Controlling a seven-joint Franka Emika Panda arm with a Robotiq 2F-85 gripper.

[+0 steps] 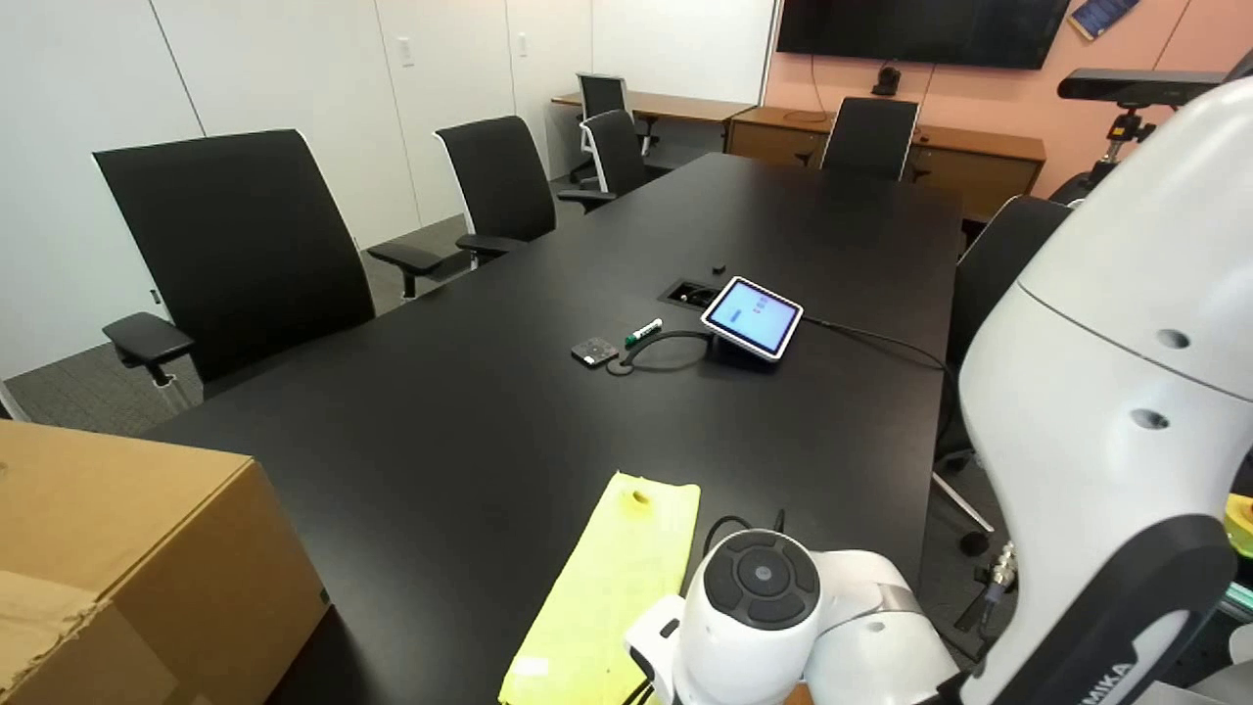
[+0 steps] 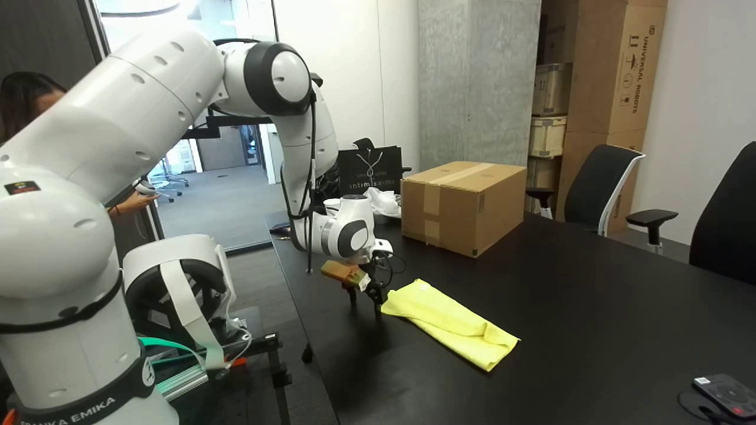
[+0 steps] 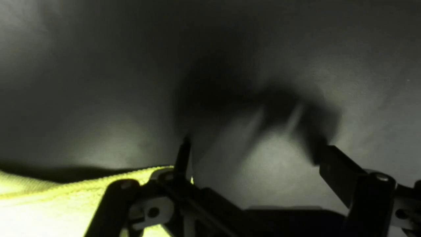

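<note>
A folded yellow cloth lies on the black table, with a small raised fold near its far end in exterior view 1. Low over the tabletop, my gripper points down by one end of the cloth. Its fingers stand wide apart in the wrist view, with only dark tabletop and shadow between the fingers. There the cloth fills the lower left, and its edge passes behind the left finger. Whether that finger touches the cloth I cannot tell. In exterior view 1 the arm hides the fingers.
A large cardboard box stands on the table, apart from the cloth. Farther along are a tablet, a green marker and a small dark device with a cable. Much of the table is bare.
</note>
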